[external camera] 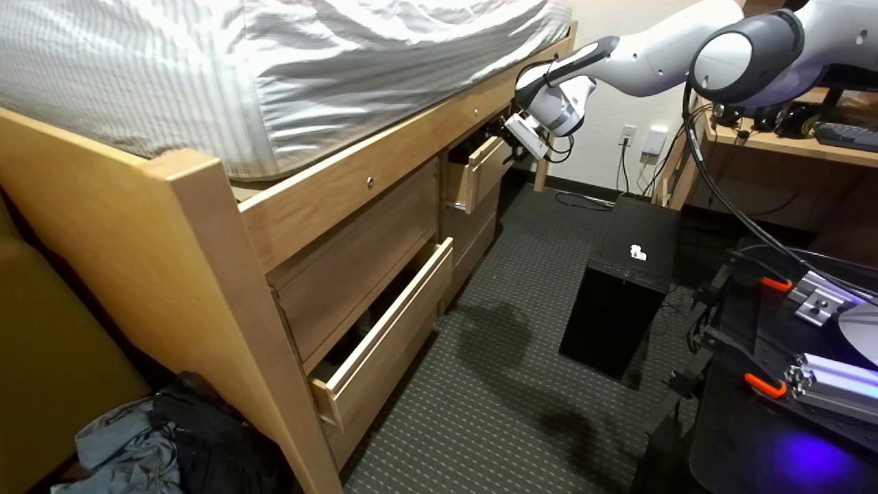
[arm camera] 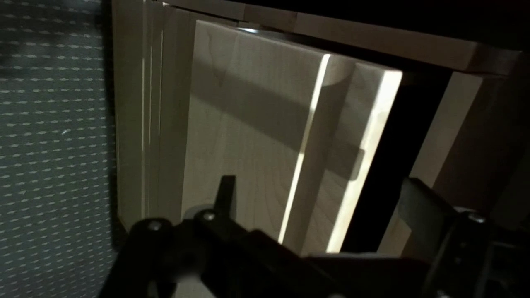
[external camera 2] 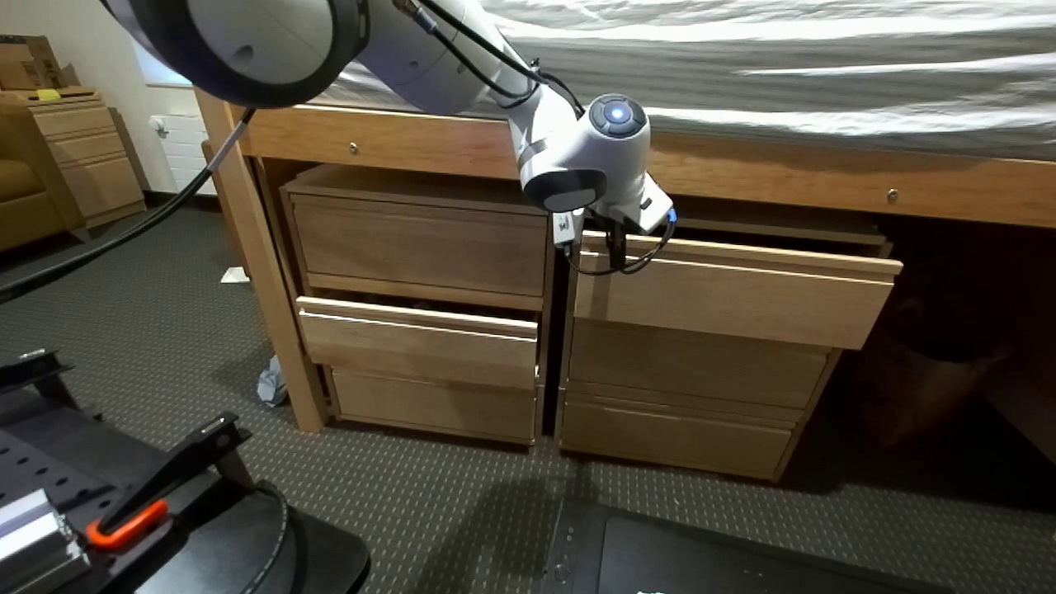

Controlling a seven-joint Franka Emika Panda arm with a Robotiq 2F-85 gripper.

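Observation:
The pulled-out top drawer (external camera 2: 737, 297) of the right-hand unit shows its wooden front panel below my arm. My gripper stands open in the wrist view, its two dark fingers (arm camera: 227, 194) wide apart. One finger appears on the outer side of the drawer's front panel (arm camera: 248, 129), the other over the dark gap behind its bright top edge (arm camera: 365, 144). Nothing is visibly clamped between them; whether either finger touches the wood I cannot tell. In exterior view 1 the same drawer front (external camera: 485, 177) is partly covered by the wrist.
A lower drawer (external camera 2: 421, 341) in the left-hand unit is partly pulled out too. The wooden bed rail (external camera 2: 772, 183) runs just above the drawers. On the carpet (external camera: 510, 354) stands a black box (external camera: 617, 284), with bare floor between it and the drawers.

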